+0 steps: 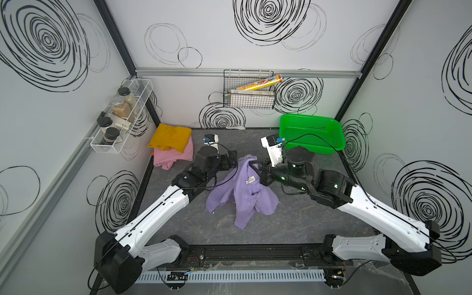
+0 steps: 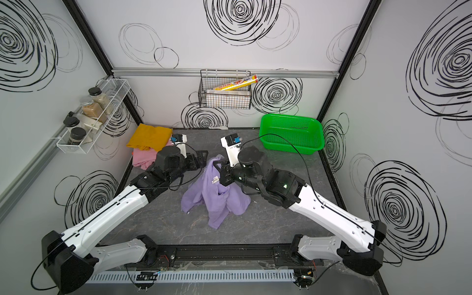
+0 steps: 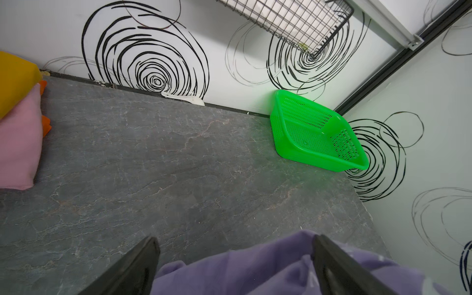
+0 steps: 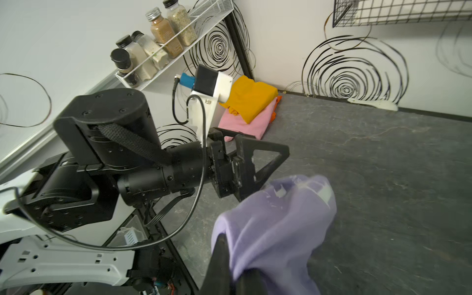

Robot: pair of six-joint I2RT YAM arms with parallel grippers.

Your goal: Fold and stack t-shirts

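Observation:
A lavender t-shirt [image 1: 248, 196] hangs in loose folds between my grippers, its lower part spread over the table centre. My right gripper is shut on it near its upper end, which shows clearly in the right wrist view. My left gripper is open, its fingers spread beside the shirt's upper folds. At the back left, a mustard folded shirt [image 1: 169, 137] lies on pink cloth [image 1: 174, 157], with a bit of orange showing in the wrist views.
A green basket [image 1: 309, 132] stands at the back right. A wire rack [image 1: 248, 98] and a shelf with jars [image 1: 118, 123] are on the walls. The table's back middle is clear.

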